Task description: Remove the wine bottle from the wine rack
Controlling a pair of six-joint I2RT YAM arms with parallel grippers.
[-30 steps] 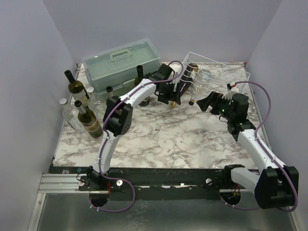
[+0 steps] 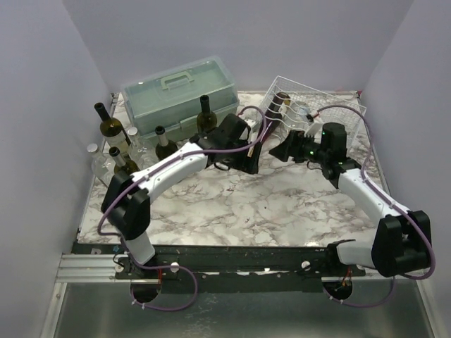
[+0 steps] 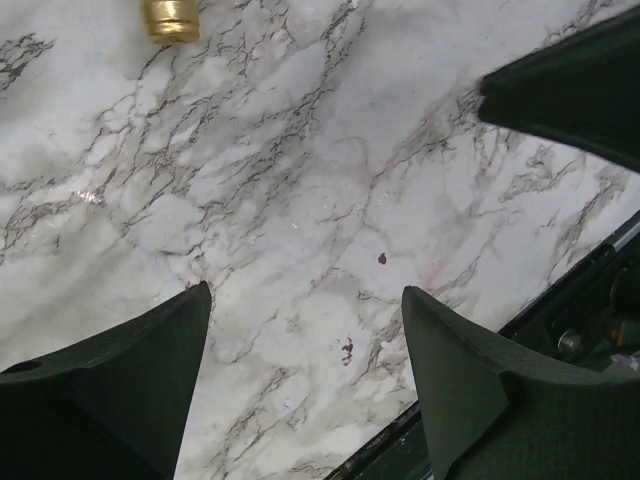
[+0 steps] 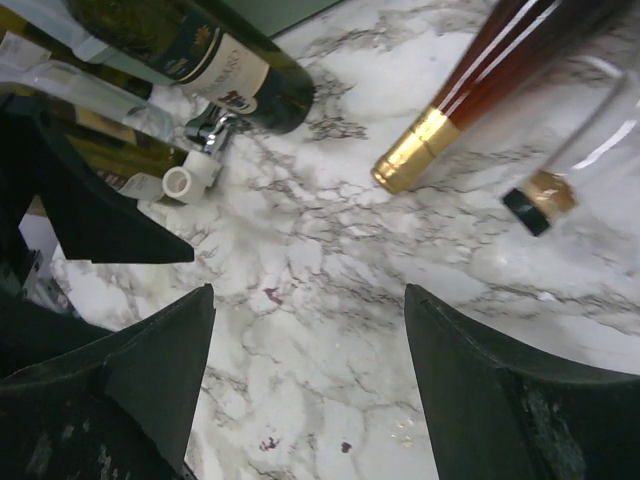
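Note:
A white wire wine rack [image 2: 324, 95] at the back right holds bottles, among them a dark bottle [image 2: 277, 105] and an amber bottle with a gold foil neck [image 4: 418, 146]. My left gripper [image 2: 250, 162] is below the rack's left end, open, with bare marble between its fingers; a gold bottle top [image 3: 170, 20] shows ahead of it. My right gripper [image 2: 285, 151] is at the rack's front, open, with nothing between its fingers; the gold neck lies ahead of it in the right wrist view.
Several standing bottles [image 2: 120, 162] fill the left side. A teal lidded box [image 2: 180, 98] lies at the back left, with a dark bottle [image 2: 206, 116] before it. The front middle of the marble top [image 2: 254, 211] is clear.
My left gripper and arm have moved forward, toward the bottom of the top view. My right gripper has shifted left, closer to the left one, and slightly up in the view.

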